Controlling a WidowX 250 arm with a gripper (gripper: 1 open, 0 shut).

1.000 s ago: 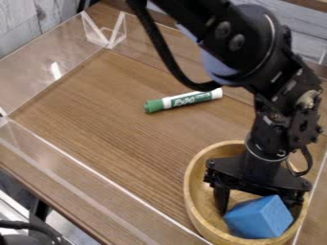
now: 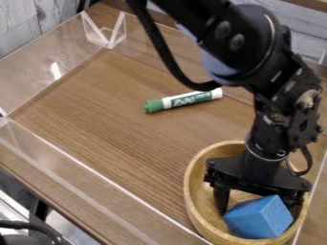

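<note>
My black gripper (image 2: 255, 188) reaches down into a wooden bowl (image 2: 201, 197) at the lower right. Inside that bowl a blue block (image 2: 261, 220) rests tilted, just in front of the fingers, which stand apart; whether they touch it is hard to tell. A green and white marker (image 2: 182, 99) lies on the table behind the bowl, to its left.
The wooden table (image 2: 96, 134) is clear across its left and middle. Transparent walls edge it at the left and near side. Dark cables show at the lower left corner.
</note>
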